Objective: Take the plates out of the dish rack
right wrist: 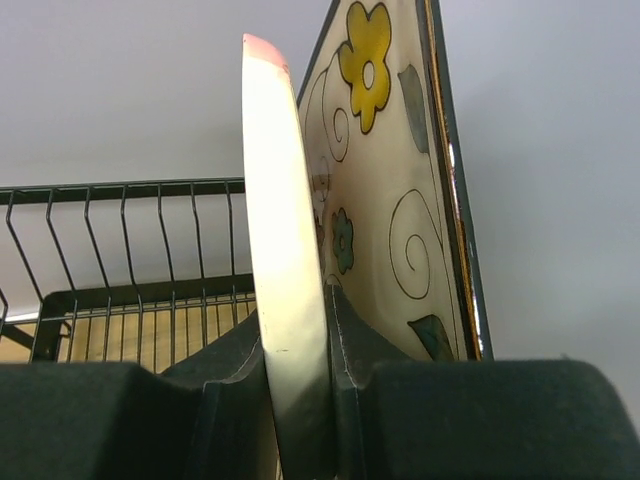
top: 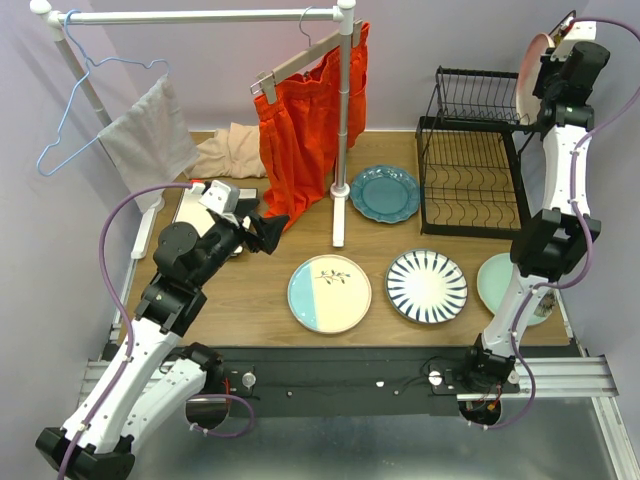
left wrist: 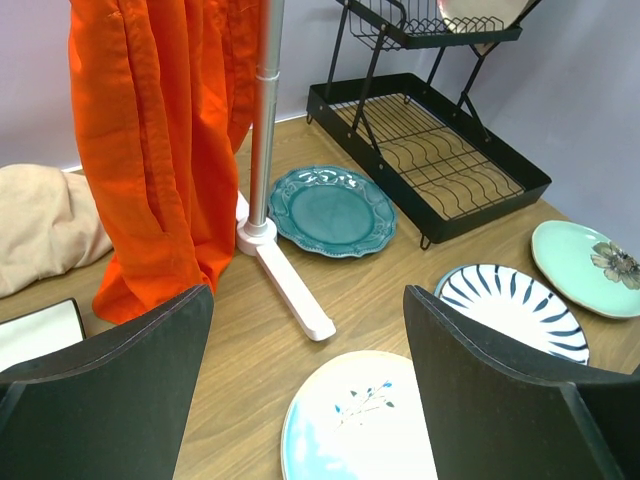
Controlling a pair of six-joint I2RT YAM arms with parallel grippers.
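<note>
On the upper shelf of the black dish rack (top: 424, 185), at its right end, a pale plate with a pink rim (top: 529, 78) stands on edge. My right gripper (top: 546, 78) is shut on this plate, whose edge rises between the fingers in the right wrist view. Close to its right is an upright plate with painted flowers (right wrist: 375, 210), apart from the fingers. My left gripper is open and empty, away from the rack. Lying flat on the table are a teal plate (top: 385, 193), a blue-and-cream plate (top: 330, 293), a striped plate (top: 427, 286) and a mint plate (top: 493, 282).
The rack's lower tier (top: 470, 185) is empty. Left of it rises a metal clothes pole (top: 344, 120) with orange trousers (top: 310, 120) hanging beside it. A wall (top: 615, 250) runs close along the right arm. Bare wood shows between the plates.
</note>
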